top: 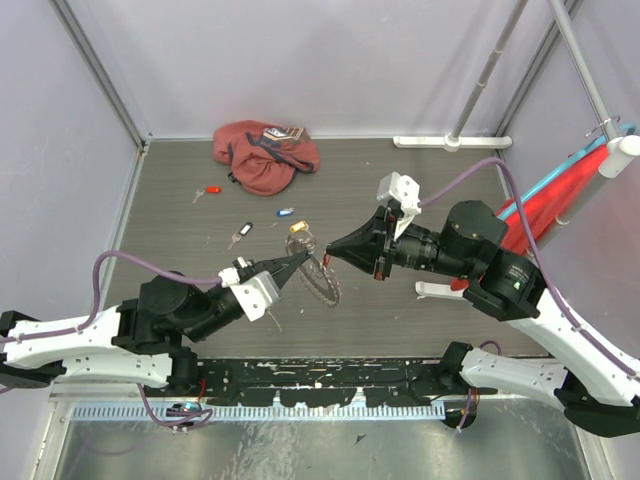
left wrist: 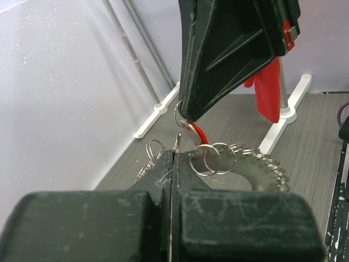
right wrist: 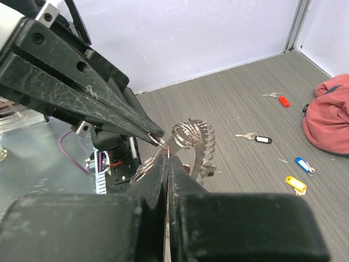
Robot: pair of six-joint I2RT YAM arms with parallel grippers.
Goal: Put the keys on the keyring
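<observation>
The coiled metal keyring (top: 326, 289) hangs as a loop beneath the two fingertips in the top view. My left gripper (top: 307, 253) is shut on its thin wire; a metal end (left wrist: 178, 143) rises from between the tips in the left wrist view. Facing it from the right, my right gripper (top: 330, 249) is shut on a small ring (left wrist: 178, 113) with a red piece (left wrist: 199, 133) hanging below. Small gap between the grippers. Loose on the table lie keys with a red tag (right wrist: 284, 101), black tag (right wrist: 263, 140), blue tag (right wrist: 303, 164) and yellow tag (right wrist: 296, 183).
A dusty red cloth bag (top: 262, 158) lies at the back of the table. White stand feet (top: 450, 143) and a red cloth (top: 533, 217) stand to the right. Between bag and arms the grey table is mostly free.
</observation>
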